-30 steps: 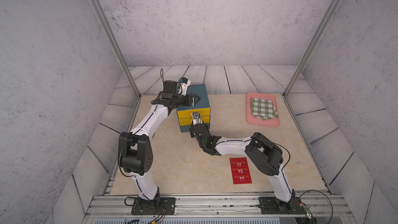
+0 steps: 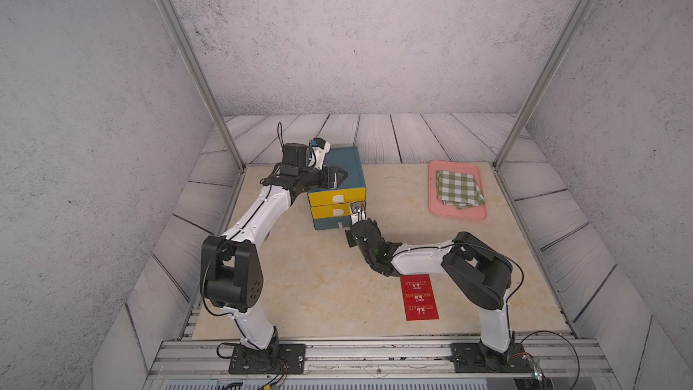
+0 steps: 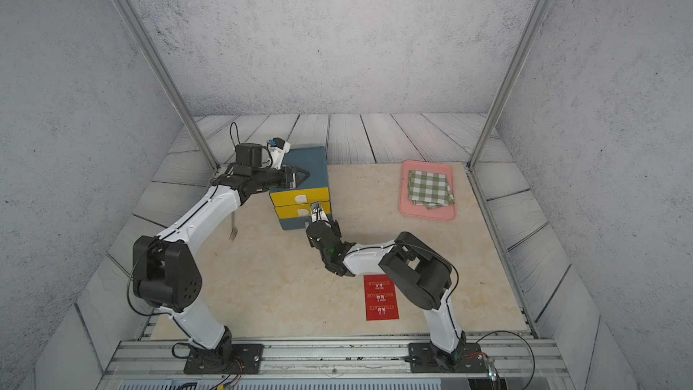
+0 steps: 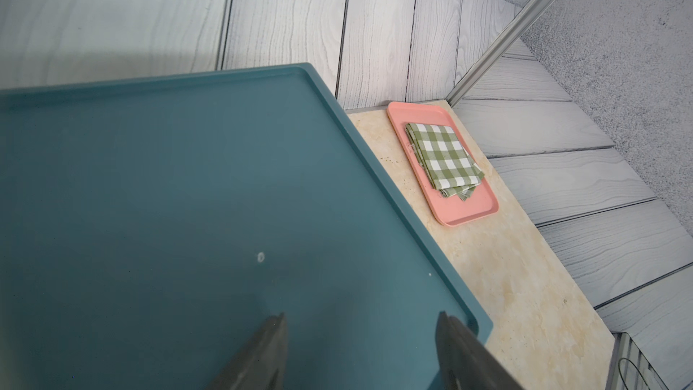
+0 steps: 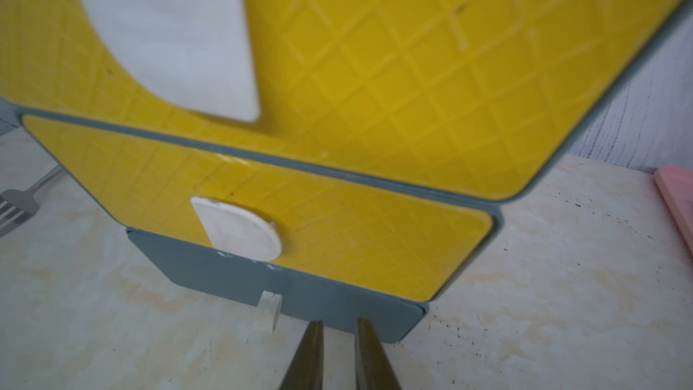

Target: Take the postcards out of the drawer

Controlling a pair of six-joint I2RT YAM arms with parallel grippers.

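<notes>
A drawer cabinet has a blue-green top (image 4: 238, 195), two yellow drawer fronts (image 5: 404, 94) with white handles (image 5: 238, 229), and a blue-green bottom front (image 5: 346, 307) with a pale tab (image 5: 267, 310). All fronts look closed. Over the cabinet top, my left gripper is open, with nothing seen between its fingers. My right gripper is in front of the lower right part of the cabinet. Its fingers are close together, apart from the handles, and only a narrow empty gap shows between them. A red printed sheet, perhaps postcards (image 2: 419, 297), lies flat on the front of the table.
A pink tray (image 2: 433, 202) holding a folded green checked cloth (image 2: 458, 187) lies at the right rear. A fork (image 3: 233, 227) rests left of the cabinet. Bare table (image 2: 310, 289) stretches out in front of the cabinet.
My left arm has moved slightly. The cabinet and red sheet have stayed in place.
</notes>
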